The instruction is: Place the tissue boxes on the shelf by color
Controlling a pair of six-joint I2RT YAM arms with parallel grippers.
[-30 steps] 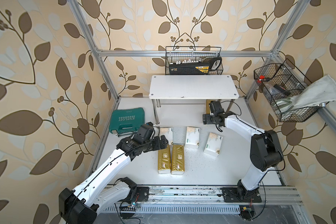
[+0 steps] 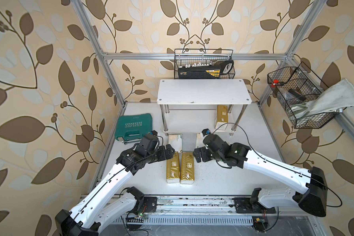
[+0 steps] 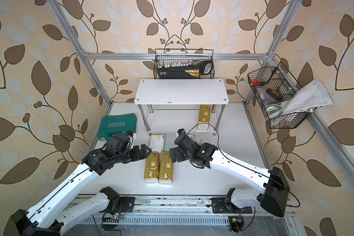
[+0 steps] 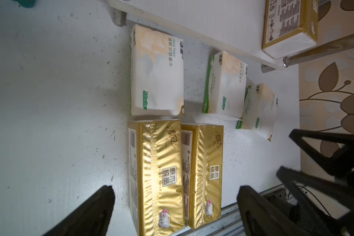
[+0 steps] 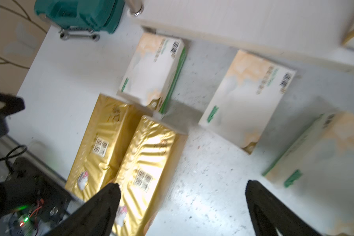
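Two gold tissue boxes (image 2: pixel 173 167) lie side by side at the front middle. Behind and right of them are three white tissue boxes (image 4: pixel 156 70). Another gold box (image 2: pixel 221 114) sits on the lower shelf (image 3: pixel 169 118), at its right end. My open left gripper (image 2: pixel 166 152) is above the left gold box. My open right gripper (image 2: pixel 200 154) hangs above the right gold box and middle white boxes, hiding some in the top views; part of the gold box shows between its fingers, not held.
A green tool case (image 2: pixel 133 125) with wrenches beside it lies at the back left. The upper shelf board (image 2: pixel 204 89) is empty. Wire baskets hang behind and to the right. The table has bare areas at left and right.
My right gripper has moved from the shelf's gold box up, frontward and left toward the boxes on the table. The left gripper has shifted only slightly.
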